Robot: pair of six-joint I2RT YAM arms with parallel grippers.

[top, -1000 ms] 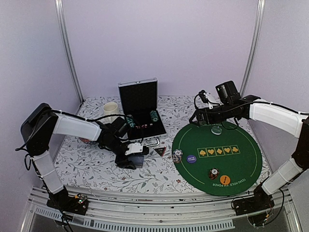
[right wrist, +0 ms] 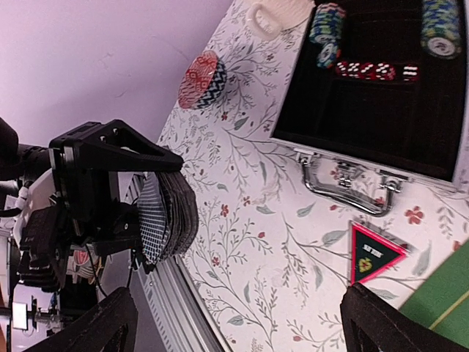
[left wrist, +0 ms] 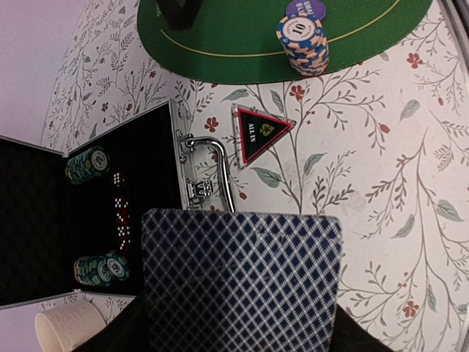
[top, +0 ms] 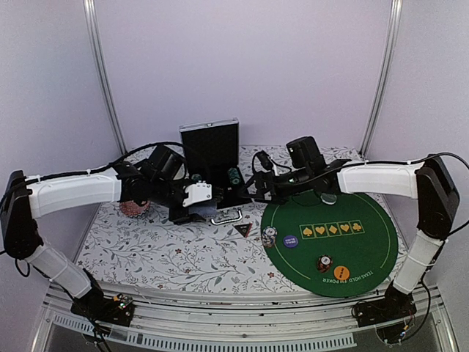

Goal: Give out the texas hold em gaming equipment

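Note:
My left gripper (top: pixel 192 207) grips a blue checked deck of cards (left wrist: pixel 240 271), raised in front of the case. My right gripper (top: pixel 258 187) is open and empty, right of the deck. The open chip case (top: pixel 209 137) holds chip stacks (left wrist: pixel 88 165) and red dice (left wrist: pixel 122 213). An ALL IN triangle (left wrist: pixel 258 133) lies beside it. On the green poker mat (top: pixel 330 260) are a chip stack (left wrist: pixel 302 48), a purple blind button (top: pixel 290 241), a red chip stack (top: pixel 324 262) and an orange button (top: pixel 341 272).
A white mug (left wrist: pixel 69 326) stands at the back left, near a red patterned stack (right wrist: pixel 200 81). The flowered table (top: pixel 161 260) is clear at the front left. White walls enclose the back and sides.
My left gripper has risen with the deck toward the middle. My right arm has swung left from over the back of the mat to near the case.

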